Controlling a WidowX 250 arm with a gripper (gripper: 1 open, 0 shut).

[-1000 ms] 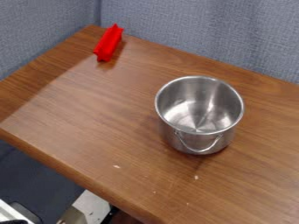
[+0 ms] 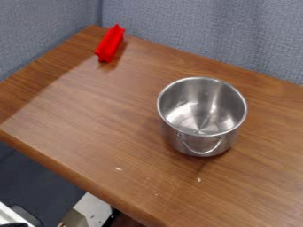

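Observation:
A red elongated object (image 2: 110,43) lies near the back left corner of the wooden table (image 2: 101,115). A shiny steel pot (image 2: 201,124) stands upright on the right half of the table, with a thin wire handle hanging at its front. No gripper can be made out in the view.
Grey fabric panels (image 2: 213,35) border the table at the back and left. The middle and front of the table are bare apart from small pale flecks. At the bottom left, beyond the table edge, are dark floor and some white and black hardware (image 2: 14,217), too cropped to identify.

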